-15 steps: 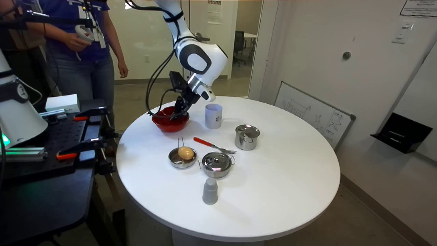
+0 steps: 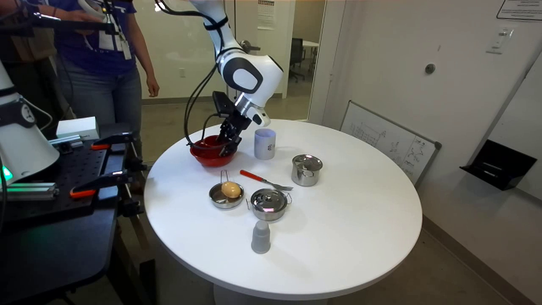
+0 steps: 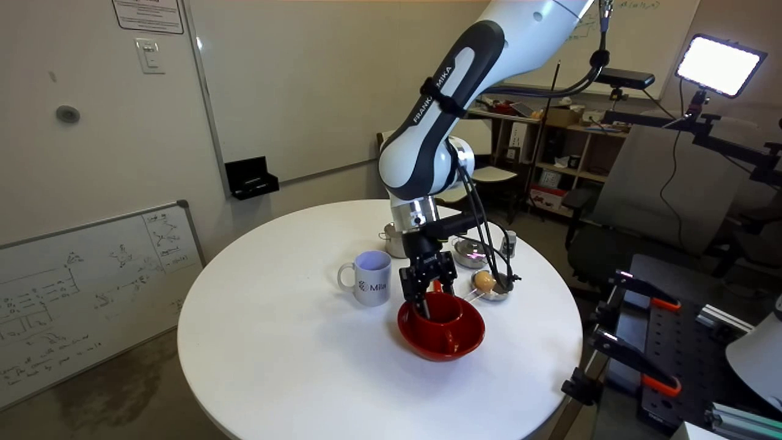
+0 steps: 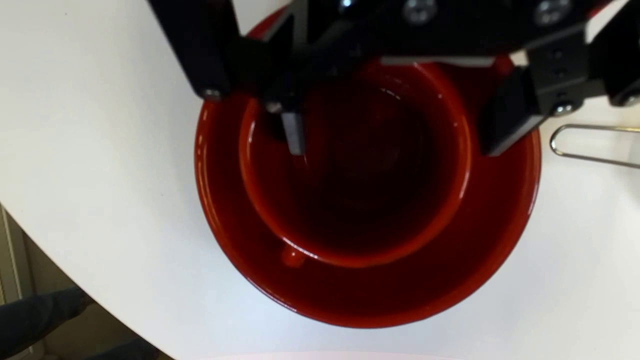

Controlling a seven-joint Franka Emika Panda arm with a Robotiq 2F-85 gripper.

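A red mug (image 3: pixel 445 331) sits inside a wider red bowl (image 3: pixel 471 344) on the round white table. Over them, my gripper is open, its fingers well apart. In the wrist view, the left fingertip (image 4: pixel 294 133) is within the mug's opening, while the right one (image 4: pixel 510 129) is past the mug's rim, over the bowl. The mug's right wall lies between them, with gaps visible on both sides. Exterior view 1 shows the bowl (image 2: pixel 212 160) partly covered by the gripper; the mug is hard to make out there.
Close by stands a white mug (image 2: pixel 264 145). A small pan (image 2: pixel 227 201) holding a brown egg-like object (image 2: pixel 231 189), a red-handled fork (image 2: pixel 261 178), two lidded pots (image 2: pixel 305 175) and a grey bottle (image 2: pixel 261 239) occupy the middle. The table's right side is clear.
In exterior view 1 the red bowl has shifted slightly right and toward the camera. My gripper has shifted slightly right, and its fingers show more clearly now.
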